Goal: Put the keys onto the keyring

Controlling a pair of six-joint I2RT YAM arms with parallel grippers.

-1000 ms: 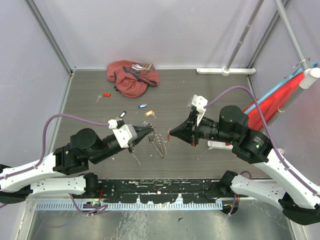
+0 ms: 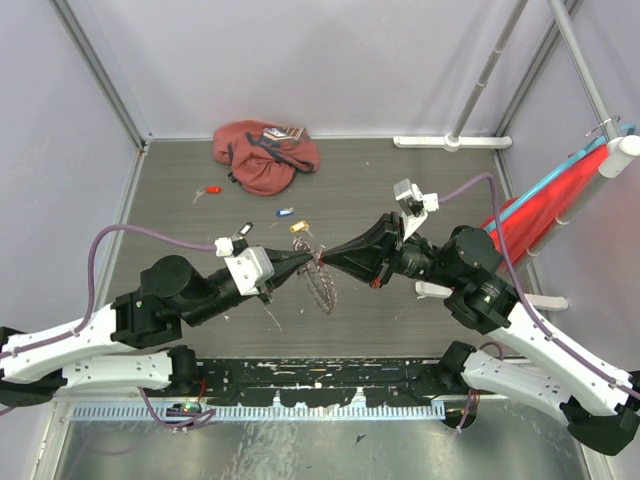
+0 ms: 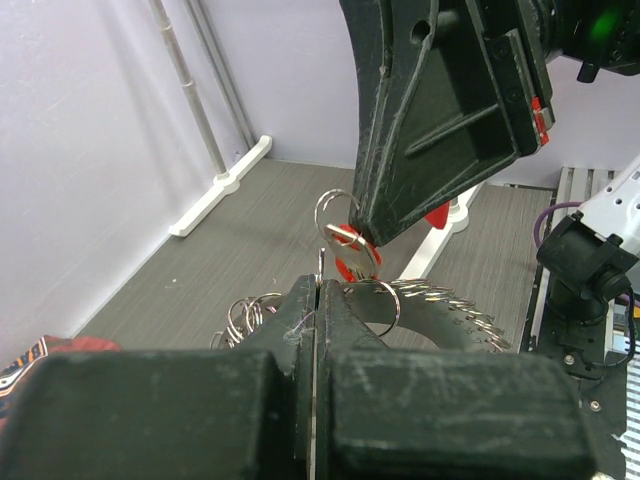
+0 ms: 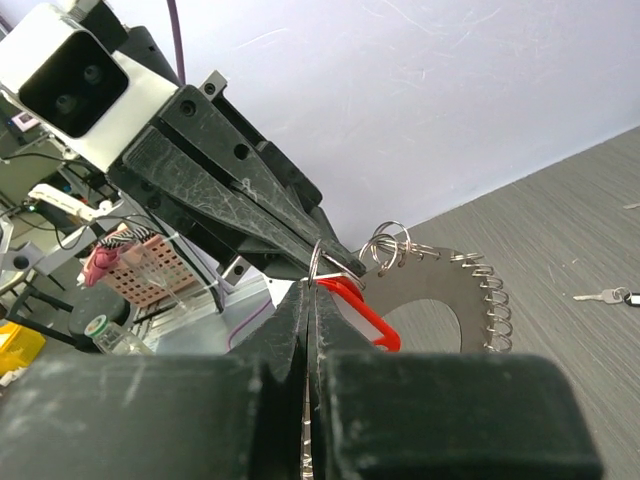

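My left gripper is shut on a thin wire loop of the keyring (image 3: 432,318), a grey ring-shaped plate lined with several small metal loops. A bit of wire sticks up from its fingertips. Close against it, my right gripper is shut on the thin metal split ring (image 4: 315,262) of a key with a red tag (image 4: 378,328). In the top view the keyring (image 2: 322,290) hangs below the two nearly touching tips. The left wrist view shows the split ring (image 3: 337,195) near the keyring's loop; whether they are linked I cannot tell.
Other tagged keys lie on the grey floor: red (image 2: 213,189), blue (image 2: 285,212), yellow (image 2: 299,227) and black (image 2: 246,228). A red and dark cloth bag (image 2: 265,160) rests at the back. White-footed poles (image 2: 452,142) stand at the right.
The right gripper has come left with the red-tagged key, closing the gap to the left gripper. The left gripper has shifted only slightly, still carrying the keyring.
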